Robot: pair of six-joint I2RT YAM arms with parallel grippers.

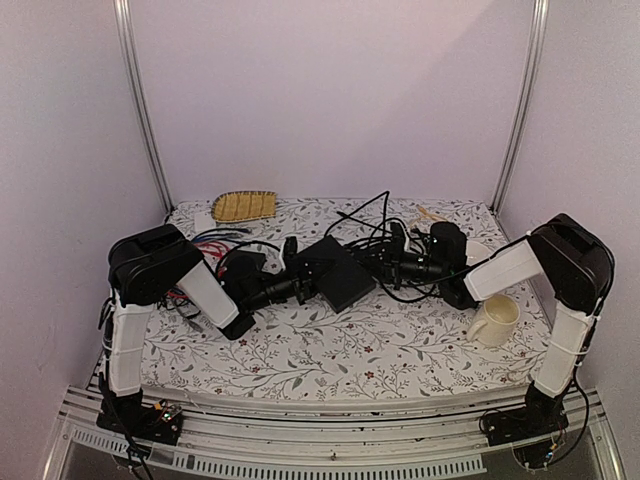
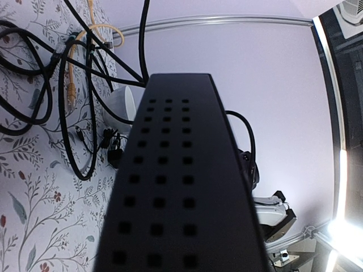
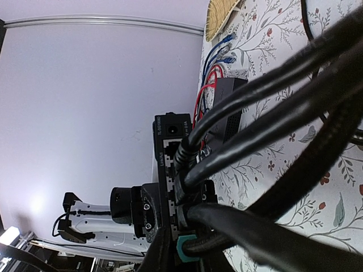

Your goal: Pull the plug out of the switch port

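The black switch (image 1: 343,278) is held at mid-table between both grippers. My left gripper (image 1: 308,279) is shut on it; its vented side (image 2: 170,170) fills much of the left wrist view. At the switch's right side, my right gripper (image 1: 378,262) is shut on something at the port row, apparently a plug (image 3: 187,247) with a teal part, partly hidden by cables. Several black cables run from the ports (image 3: 170,158) in the right wrist view.
A wicker basket (image 1: 243,206) lies at the back left, with red and blue cables and another dark box near the left arm. A cream mug (image 1: 495,320) stands at the front right. The front middle of the table is clear.
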